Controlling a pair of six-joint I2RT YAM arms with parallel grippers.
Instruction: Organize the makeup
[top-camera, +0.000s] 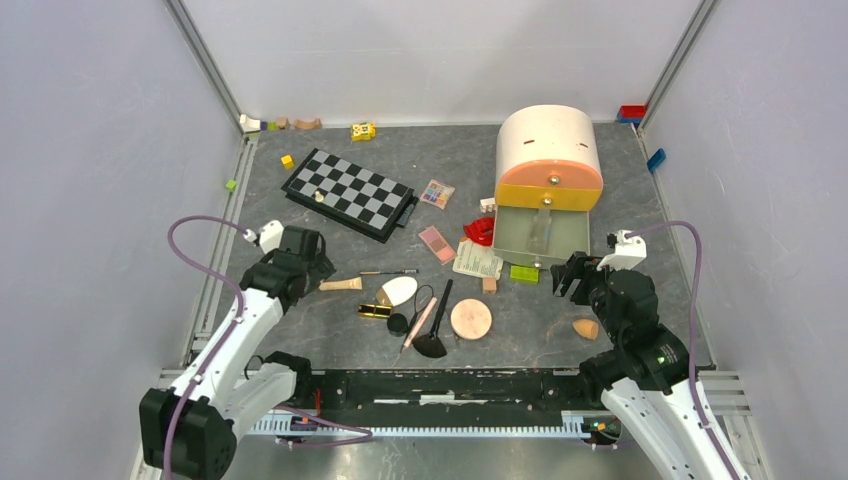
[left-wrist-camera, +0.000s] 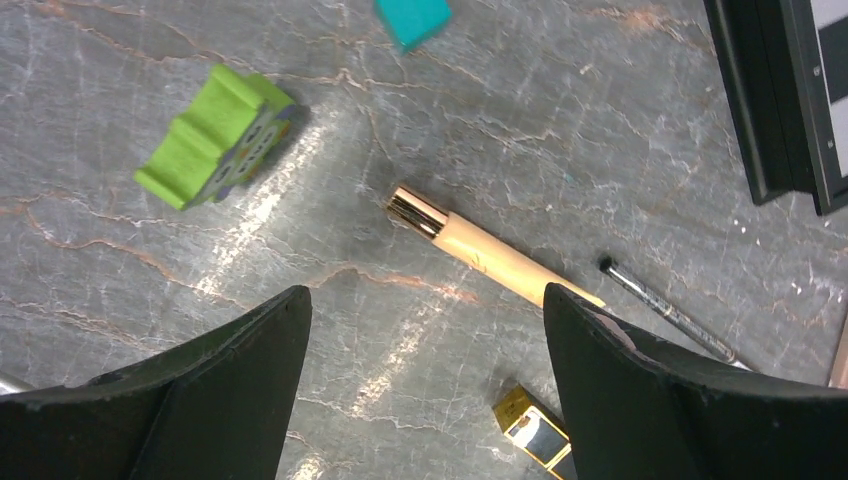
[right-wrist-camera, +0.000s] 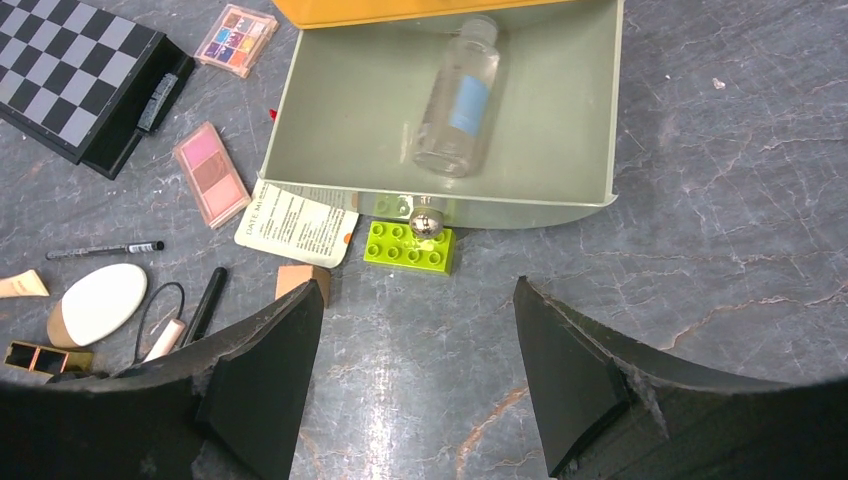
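Note:
A pastel box (top-camera: 550, 150) has its lower drawer (right-wrist-camera: 340, 110) pulled out, a clear bottle (right-wrist-camera: 455, 110) lying inside. Makeup lies left of and below it: palette (right-wrist-camera: 235, 40), blush (right-wrist-camera: 210, 175), brush (left-wrist-camera: 500, 260), pencil (left-wrist-camera: 680, 320), gold compact (left-wrist-camera: 535, 435), white oval (top-camera: 398, 290), black brush (top-camera: 431, 340), round powder (top-camera: 470, 319). My left gripper is open and empty over the left side. My right gripper is open and empty, in front of the drawer's knob (right-wrist-camera: 427, 222).
A chessboard (top-camera: 350, 190) lies at the back left. Green block (left-wrist-camera: 215, 140), teal block (left-wrist-camera: 410, 17) and lime brick (right-wrist-camera: 405, 250) lie on the grey mat. The mat right of the drawer is mostly clear.

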